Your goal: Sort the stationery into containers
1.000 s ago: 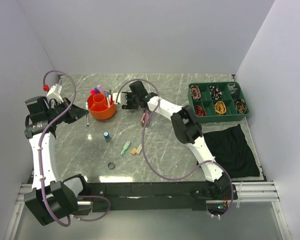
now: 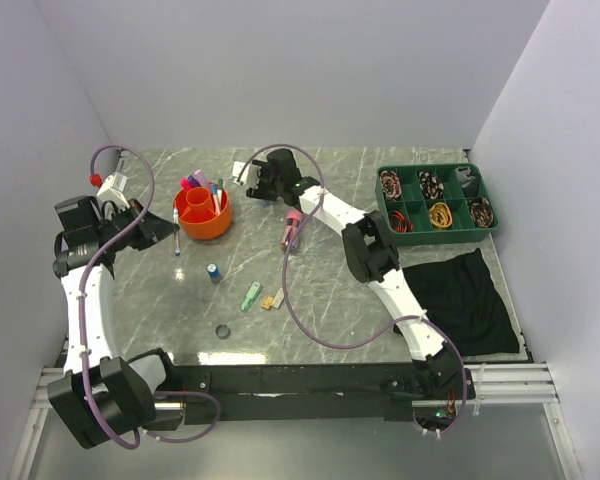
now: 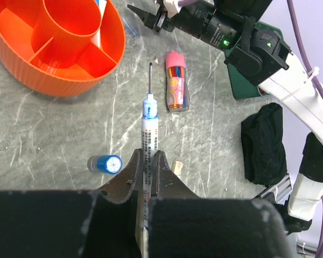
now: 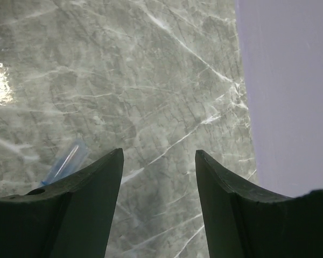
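Note:
My left gripper is shut on a slim white pen (image 3: 149,129) with a blue collar and bare metal tip, held to the left of the orange divided holder (image 3: 59,86). Several pens and markers stand in that holder. Beyond the holder, low over the table, my right gripper is part open with nothing between its fingers. Beside its left finger lies a clear bluish cap-like piece (image 4: 67,161) on the table. The pink-capped pencil bottle (image 3: 176,83) lies below the right arm.
A blue-capped cylinder (image 2: 213,271), a green cutter (image 2: 251,295), small blocks (image 2: 272,300) and a grey ring (image 2: 223,331) lie on the table. Green tray (image 2: 435,237) and black cloth (image 2: 455,305) are at right.
The right gripper has shifted toward the back. My left arm has shifted only slightly, still with the pen.

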